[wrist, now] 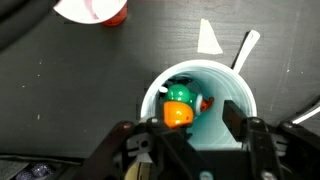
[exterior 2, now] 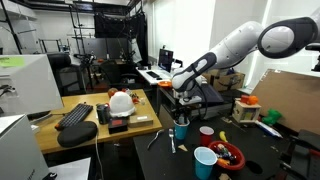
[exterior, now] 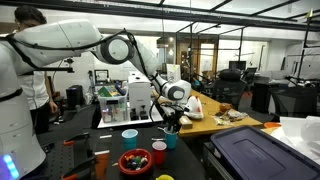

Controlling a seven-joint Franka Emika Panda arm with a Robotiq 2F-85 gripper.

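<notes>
Directly over a light-blue cup (wrist: pixel 222 77), my gripper points down with its dark fingers spread apart. The cup stands upright on the dark table; the outside views show its blue wall (exterior: pixel 171 141) just below the gripper (exterior: pixel 173 125). A small toy in green, orange (wrist: pixel 178 113) and red lies at the cup's bottom, untouched between the fingers as seen from above. How far the fingertips reach into the cup is hard to tell.
Near the cup stand a red cup (exterior: pixel 159 153), a second blue cup (exterior: pixel 130 139) and a red bowl (exterior: pixel 134 163) of small items. A white spoon (wrist: pixel 246 50) lies beside the cup. A large dark tray (exterior: pixel 262 160) and a wooden table (exterior 2: pixel 88 145) are nearby.
</notes>
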